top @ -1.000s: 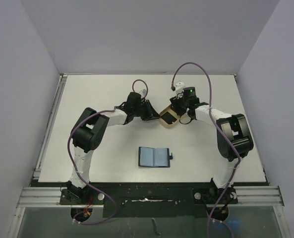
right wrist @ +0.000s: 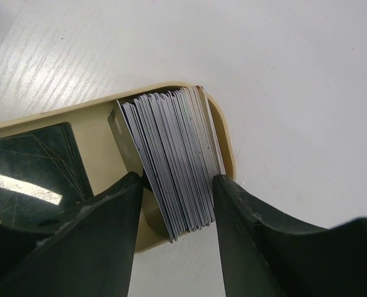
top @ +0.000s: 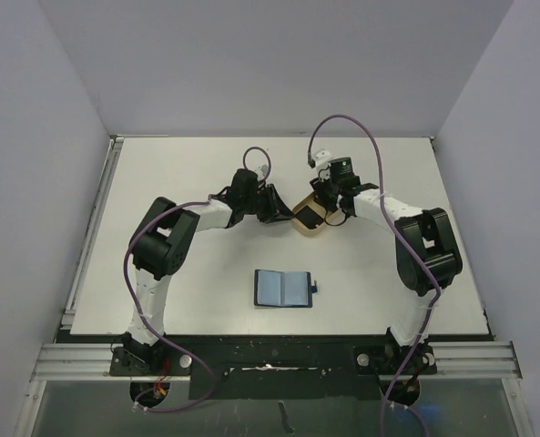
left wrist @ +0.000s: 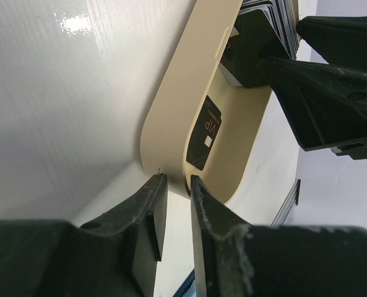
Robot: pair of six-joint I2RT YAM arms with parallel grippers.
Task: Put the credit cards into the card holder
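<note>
A beige open box (left wrist: 171, 124) sits at the back middle of the table. Inside lie a dark VIP card (left wrist: 203, 133) and a packed row of cards (right wrist: 171, 154) on edge at one end. My left gripper is at the box's near end, its fingertips close together at the rim; whether they grip the wall is unclear. My right gripper is over the card row, fingers part open on either side of it. An open card holder (top: 283, 288) with pale blue sleeves lies at the front middle.
The white table (top: 133, 273) is clear on both sides of the holder. Both arms reach in toward the box, the right one close above it.
My right arm has shifted slightly left over the box. The left arm and the holder look unchanged.
</note>
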